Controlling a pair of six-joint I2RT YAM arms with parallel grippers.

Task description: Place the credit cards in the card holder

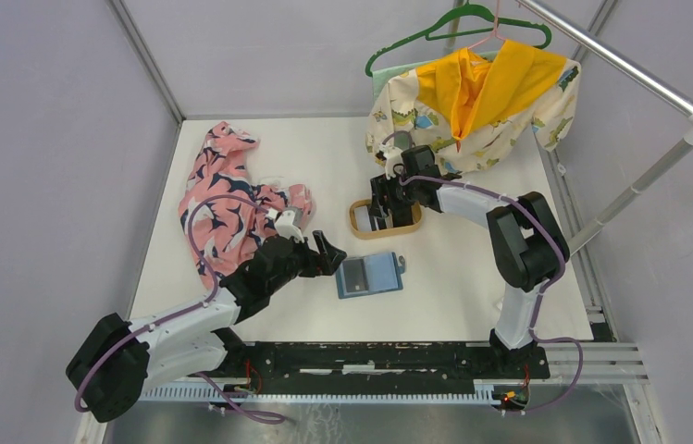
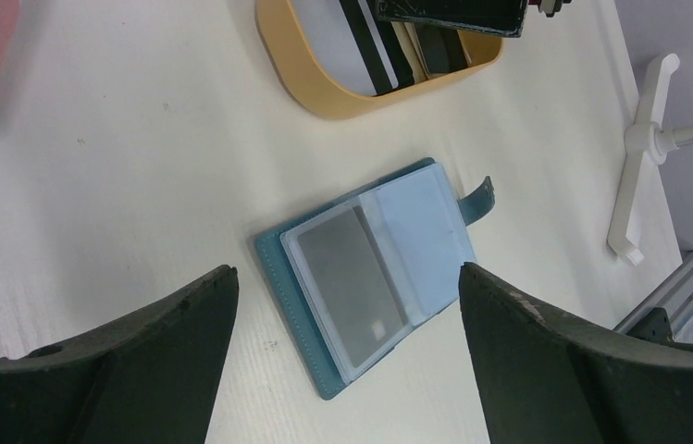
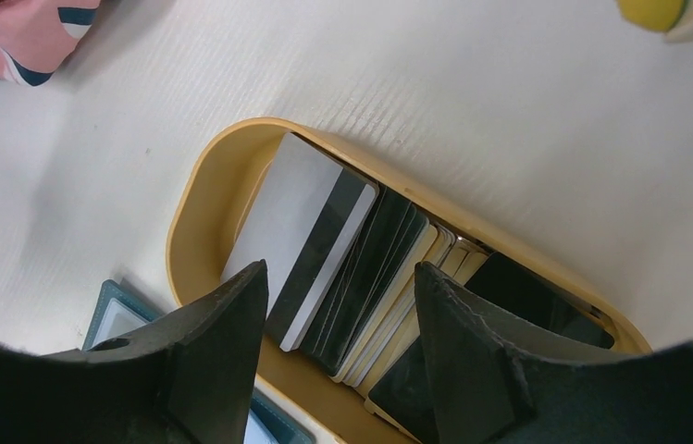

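Several cards, white ones with a black stripe and dark ones, lean in a tan oval box. My right gripper is over that box, its fingers parted, with cards visible below and between them; contact with any card cannot be told. The blue card holder lies unfolded on the table, with a clear pocket on one half and a pale panel on the other; a strap sticks out at its right. Beside its left end my left gripper stands open and empty.
A pink patterned cloth lies crumpled at the left. Yellow and patterned clothing hangs from a rack at the back right. White table is clear right of the holder.
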